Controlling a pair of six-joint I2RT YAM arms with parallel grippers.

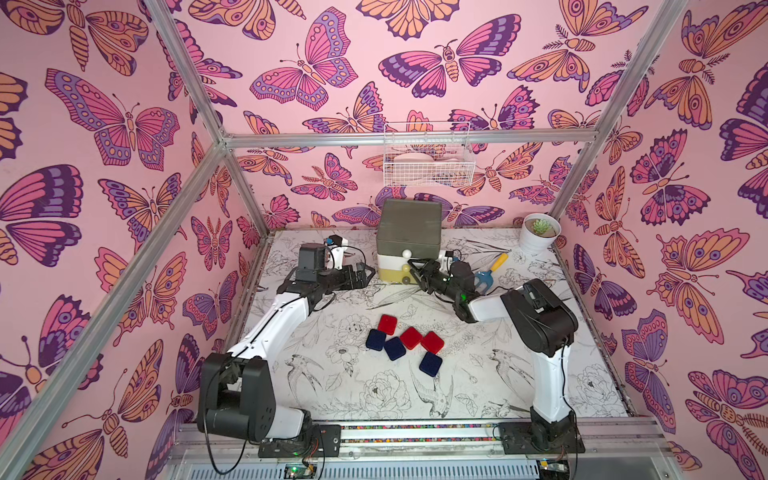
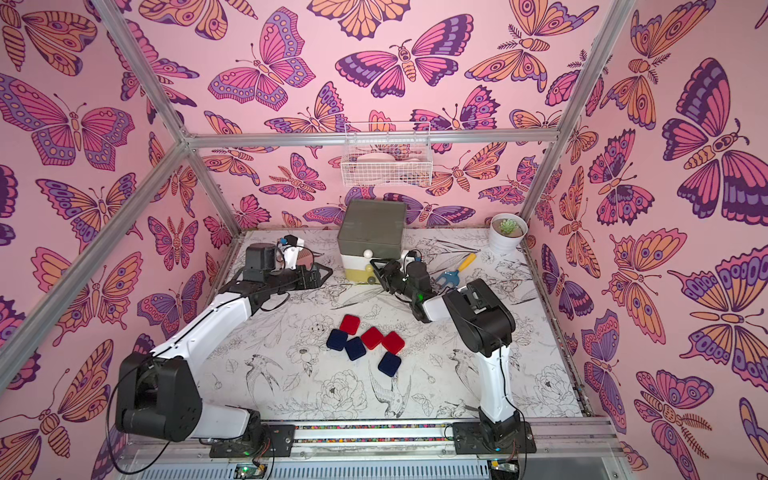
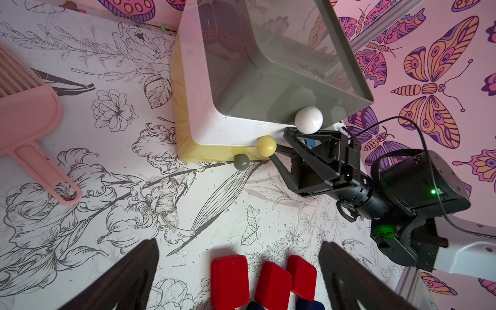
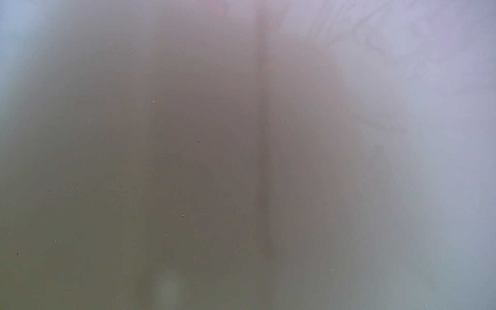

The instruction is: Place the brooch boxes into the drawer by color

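Observation:
The drawer unit (image 1: 408, 222) has a grey-green top, a white middle drawer and a yellow bottom one. Its front bears a white knob (image 3: 309, 120), a yellow knob (image 3: 266, 146) and a dark knob (image 3: 241, 161). My right gripper is at this front, its fingers parted close beside the yellow knob; contact is unclear. The right wrist view is a blur. Three red boxes (image 1: 410, 337) and three dark blue boxes (image 1: 394, 348) lie on the table in front. Left of the unit, my left gripper (image 1: 370, 275) stands open and empty.
A pink dustpan (image 3: 25, 118) lies left of the unit. To its right are a blue tool with a yellow handle (image 1: 499, 261) and a potted plant (image 1: 541, 230). A wire basket (image 1: 428, 169) hangs behind. The front table is clear around the boxes.

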